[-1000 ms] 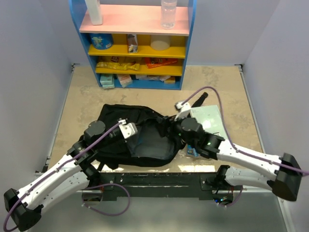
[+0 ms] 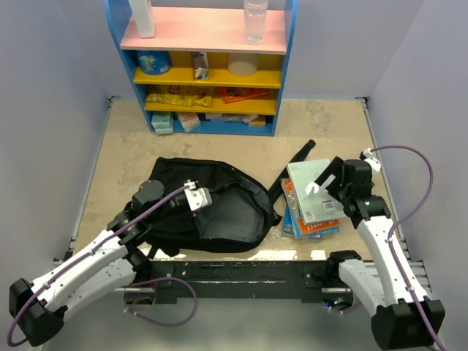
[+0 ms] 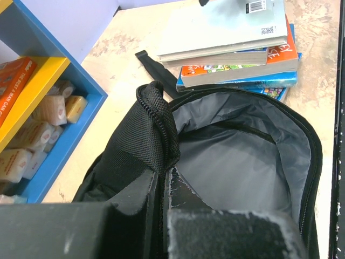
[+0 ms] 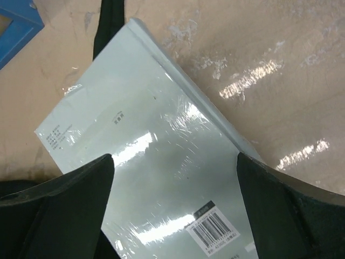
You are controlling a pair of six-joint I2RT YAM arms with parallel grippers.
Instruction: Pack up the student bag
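The black bag [image 2: 232, 213] lies on the table with its mouth open, and its grey lining shows empty in the left wrist view. My left gripper is shut on the bag's black mesh flap [image 3: 153, 127], holding it up. Right of the bag lies a stack of books, topped by a pale grey-green book [image 2: 314, 191] with an orange book [image 3: 283, 53] and a blue book [image 3: 285, 79] below. My right gripper is open above the top book, its fingers [image 4: 78, 202] apart with that book's cover and barcode between them in view.
Behind the bag stands a blue shelf unit [image 2: 289, 62] with snacks, boxes and a clear bottle [image 2: 255, 20]. A black strap [image 2: 292, 172] runs from the bag beside the books. Bare table [image 2: 322, 121] lies behind the stack.
My right arm has swung right, from beside the bag's mouth to above the books, and its gripper hangs over the top book. My left arm and the bag look the same.
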